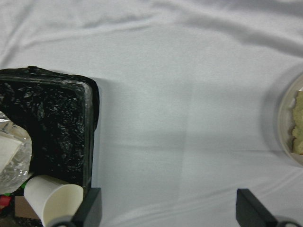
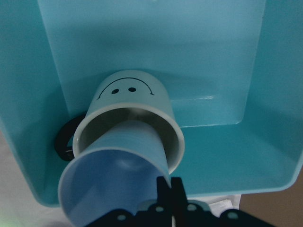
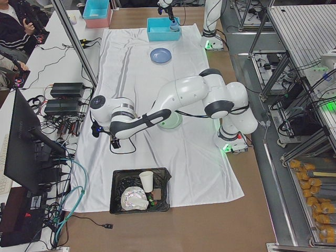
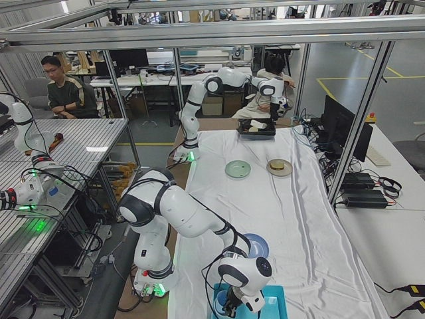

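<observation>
My left gripper stands open with nothing between its fingers, over the white cloth beside a black bag-lined bin [image 1: 57, 123] holding a white cup [image 1: 40, 196] and crumpled wrapping [image 1: 14, 161]. A plate with yellowish food [image 1: 297, 118] is at its right. My right gripper is shut at the rim of a blue cup [image 2: 109, 179]; whether the rim is between the tips I cannot tell. That cup rests partly inside a smiley mug [image 2: 128, 87] in the blue box [image 2: 222, 56].
A blue plate [image 3: 160, 55] and a partly hidden green plate [image 4: 238, 169] lie on the cloth [image 3: 131, 68]. The cloth's middle is fairly clear. A monitor [image 3: 26, 147] and cables border the left side in the camera left view.
</observation>
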